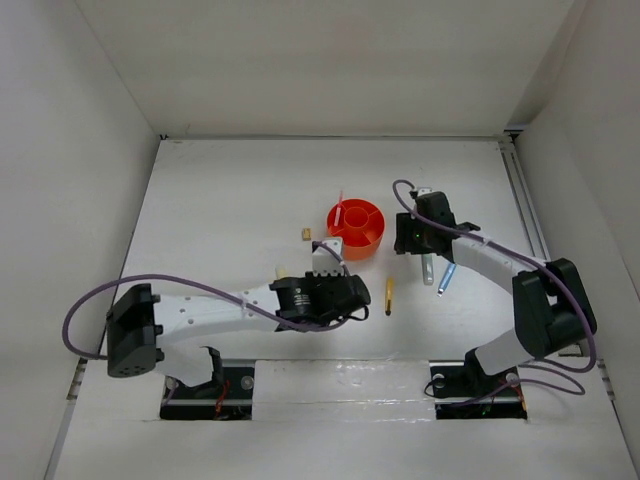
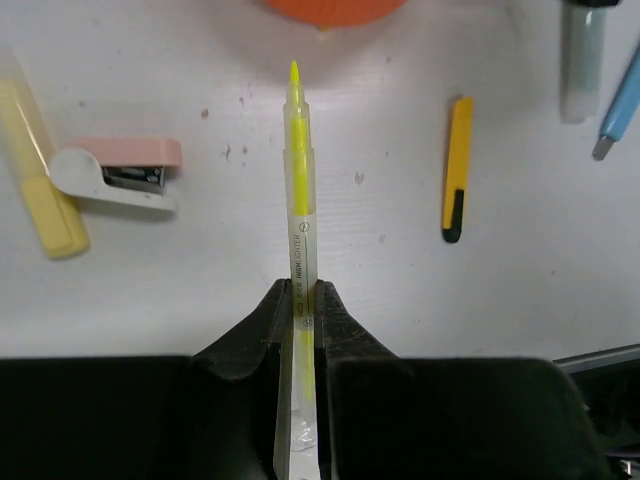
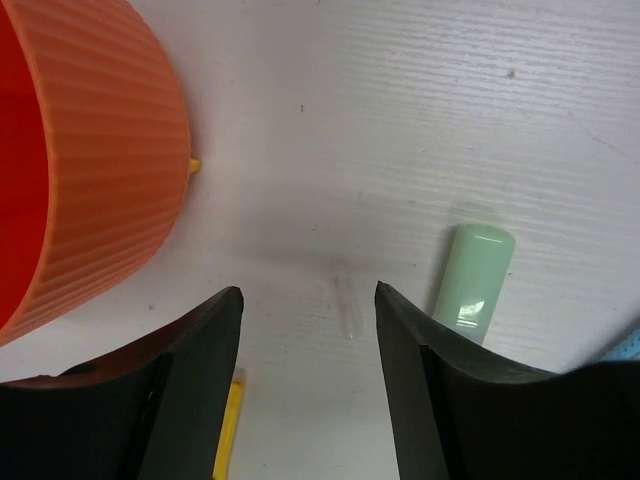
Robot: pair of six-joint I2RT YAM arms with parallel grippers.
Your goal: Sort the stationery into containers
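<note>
A yellow highlighter (image 2: 301, 215) stands tip up in the left wrist view, with my left gripper shut on its barrel. The round red container (image 1: 372, 236), divided into compartments, holds a pink pen (image 1: 340, 206); its orange-red wall (image 3: 115, 160) fills the upper left of the right wrist view. Right of the container, my right gripper is partly open above bare table, nothing between its fingers. A yellow cutter (image 2: 458, 170) lies in front of the container. A pink-and-white stapler (image 2: 115, 178) and a yellow capped item (image 2: 48, 200) lie to the left.
A pale green item (image 3: 478, 275) lies just right of my right gripper, with a blue cutter (image 1: 446, 279) beside it. A small brownish piece (image 1: 306, 234) rests left of the container. The table's back and far left are clear.
</note>
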